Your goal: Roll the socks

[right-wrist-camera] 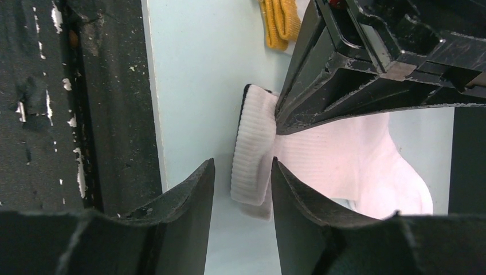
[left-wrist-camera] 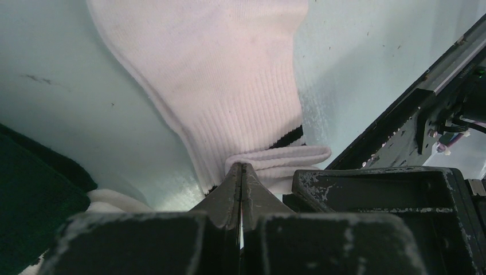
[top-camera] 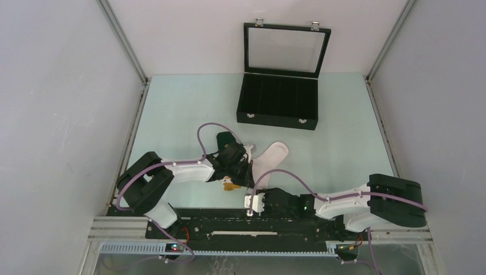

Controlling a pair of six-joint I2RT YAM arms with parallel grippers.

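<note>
A pale pink sock (top-camera: 271, 157) lies flat with its toe toward the black box and its ribbed cuff (left-wrist-camera: 246, 109) toward the table's front edge. The cuff's end is folded up (right-wrist-camera: 252, 152), with a black stripe at its edge. My left gripper is shut at this fold, its fingertips against the cloth. In the right wrist view, my right gripper stands open, its fingers on either side of the folded end's near part and apart from it. Whether the cloth reaches between them in depth is hard to tell.
Beside the left arm lie a dark green sock (top-camera: 224, 139) and a white and mustard one (top-camera: 230, 184). An empty black box (top-camera: 277, 119) with its lid up stands at the back. The front rail (right-wrist-camera: 114, 114) runs close by. Table to the right is clear.
</note>
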